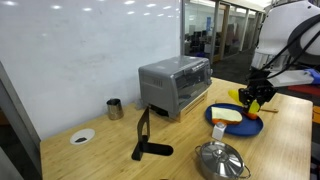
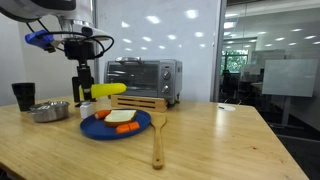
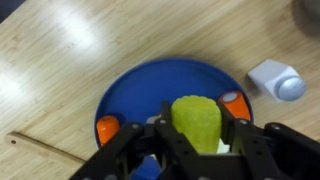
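A yellow elongated object [image 2: 119, 88], perhaps toy corn, is gripped by my gripper [image 2: 88, 95] and hangs above the blue plate [image 2: 97, 128]. In the wrist view the yellow object [image 3: 197, 121] shows end-on between the fingers, hiding part of the plate [image 3: 172, 75]. A bread slice [image 2: 121, 116] lies on the plate with an orange piece [image 2: 127, 128] in front of it. From above, one orange piece [image 3: 107, 128] sits at the plate's left and another [image 3: 236, 105] at its right.
A wooden spoon [image 2: 158, 143] lies beside the plate. Near the plate stand a white shaker [image 3: 277, 80] and a metal pot [image 1: 220, 160]. The toaster oven [image 1: 176, 82] is behind. A black stand [image 1: 147, 140] and metal cup [image 1: 115, 108] are farther left, with bare table around them.
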